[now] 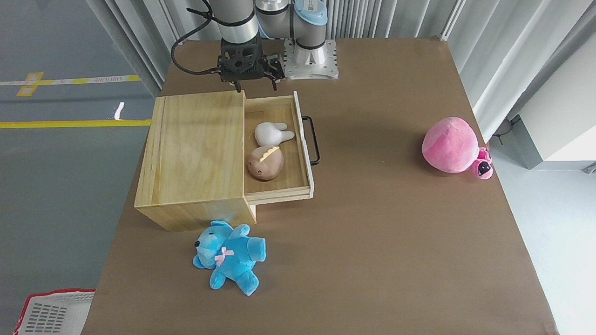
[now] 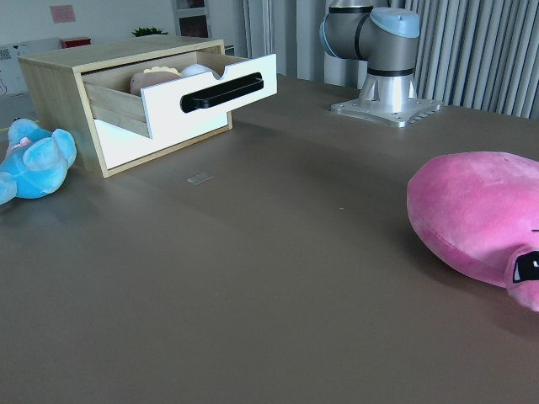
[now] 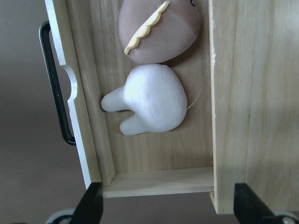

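Note:
The wooden drawer box [image 1: 189,150] stands on the table with its drawer [image 1: 286,190] pulled out. Inside lie a white plush [image 1: 268,134] with two ears and a brown round plush [image 1: 265,164] with a yellow crest. My gripper [image 1: 255,86] hangs above and behind the box's back edge, fingers spread open with nothing between them. In the wrist view its fingertips [image 3: 94,196] frame the drawer's near wall, and the white plush [image 3: 152,98] sits beyond them.
A blue bear [image 1: 234,257] lies in front of the box. A pink plush [image 1: 450,145] rests at the right edge. The table [image 1: 385,240] is clear at centre right. A basket [image 1: 53,313] stands on the floor at lower left.

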